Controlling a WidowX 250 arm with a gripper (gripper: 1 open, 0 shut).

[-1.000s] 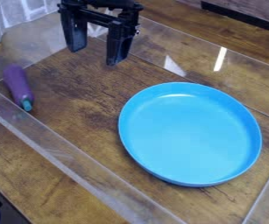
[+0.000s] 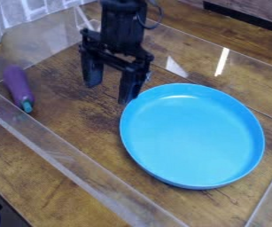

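My black gripper hangs at the top centre over the wooden surface, its fingers open with nothing visible between them. Its right finger reaches down just beside the upper left edge of a large blue plate, which lies empty at the right. A purple object with a teal tip lies at the far left, well apart from the gripper.
Clear walls or edges run along the left side and lower left. The wooden surface is bare between the purple object and the plate, and also clear at the upper right.
My gripper has moved down and toward the viewer, closer to the blue plate's upper left edge. The plate and purple object have not moved.
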